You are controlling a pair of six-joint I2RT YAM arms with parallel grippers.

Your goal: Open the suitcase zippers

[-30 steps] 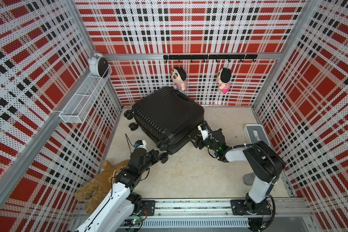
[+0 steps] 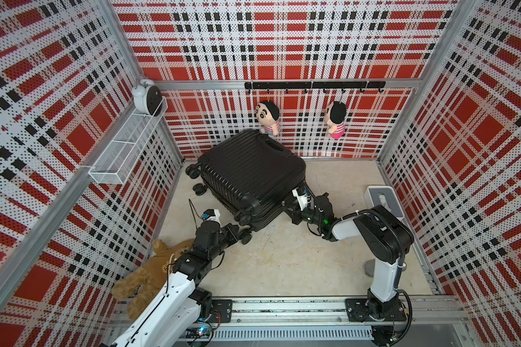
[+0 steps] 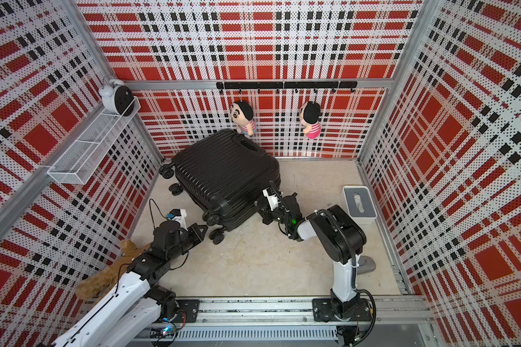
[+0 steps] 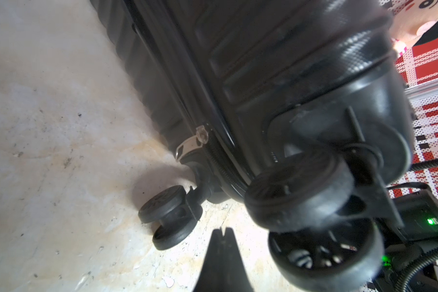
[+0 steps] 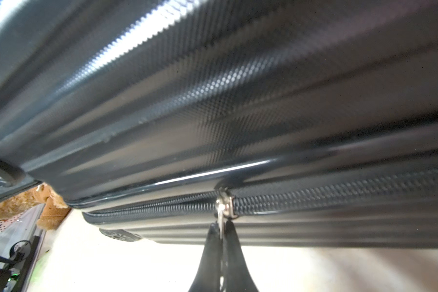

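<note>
The black ribbed suitcase [image 2: 251,167] lies flat, its wheels toward the left and front. In the right wrist view a zipper [image 5: 165,206] runs along its side. A silver slider [image 5: 224,204] sits on that zipper, its thin pull hanging down between the fingertips of my right gripper, which is shut on it. My left gripper is shut with nothing between its fingers, below and between the corner wheels [image 4: 301,189]. Another metal zipper pull [image 4: 189,147] hangs near the lower wheel in the left wrist view, apart from that gripper.
A brown teddy bear [image 2: 150,277] lies beside the left arm. On the right stand a white box [image 2: 386,199] and a grey object [image 3: 366,265]. Bare floor [image 2: 278,260] lies between the arms, in front of the suitcase.
My right gripper has moved slightly left to the suitcase's side, and its fingers have shut. The suitcase and the left arm look unmoved.
</note>
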